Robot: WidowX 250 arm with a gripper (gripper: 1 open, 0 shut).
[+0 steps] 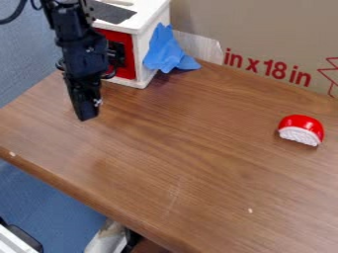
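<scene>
The black gripper (87,103) hangs low over the left part of the wooden table (172,173), pointing down; whether its fingers are open or shut is hard to make out. A red and white object (301,128), like a small brush or block, lies on the right of the table, well apart from the gripper.
Behind the gripper stands a white box (150,24) with a red front and a dark top. A crumpled blue cloth (168,52) lies at its right, before a cardboard panel (262,35). The middle and front of the table are clear.
</scene>
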